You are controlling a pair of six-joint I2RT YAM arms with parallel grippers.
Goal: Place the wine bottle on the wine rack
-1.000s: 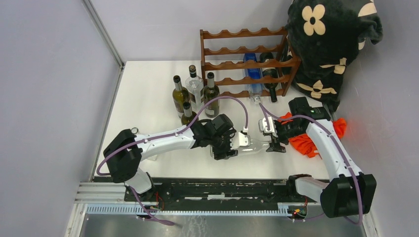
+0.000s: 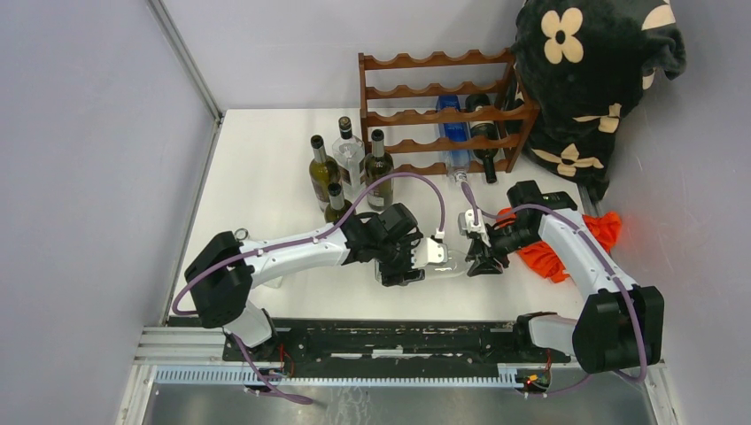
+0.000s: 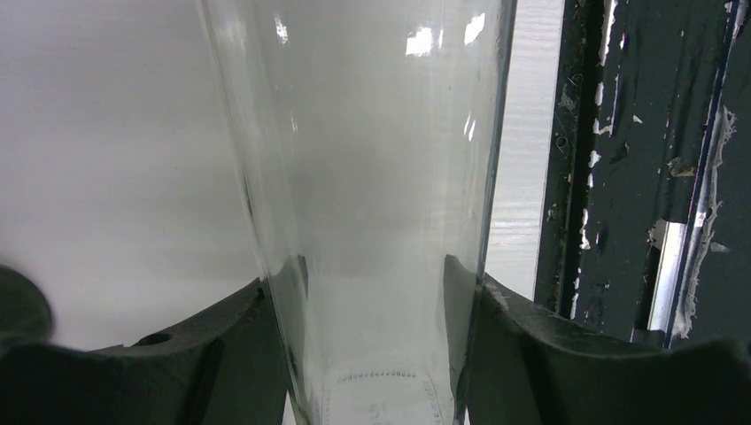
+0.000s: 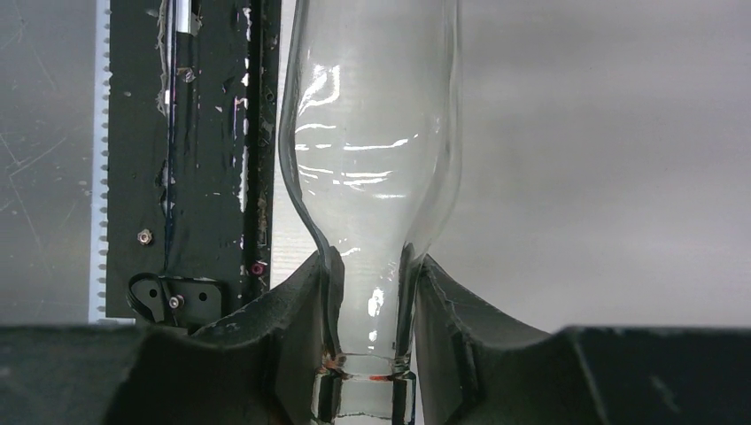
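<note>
A clear glass bottle (image 2: 445, 265) lies level between my two grippers in the top view, above the white table. My left gripper is shut on its wide body near the base, which the left wrist view shows through the glass (image 3: 372, 177). At the other end, my right gripper has its fingers against both sides of the neck, just above the lip; the bottle's shoulder (image 4: 372, 168) widens away from it. The wooden wine rack (image 2: 434, 117) stands at the back, with a blue bottle (image 2: 452, 124) and a dark bottle (image 2: 483, 133) lying in it.
Several upright bottles, among them a dark one (image 2: 378, 173), crowd left of the rack behind my left arm. An orange cloth (image 2: 547, 258) lies by my right arm. A patterned dark cushion (image 2: 593, 80) leans right of the rack. Rack slots on the left look empty.
My right gripper has moved left along the bottle's neck. The left gripper keeps its hold, with barely any shift.
</note>
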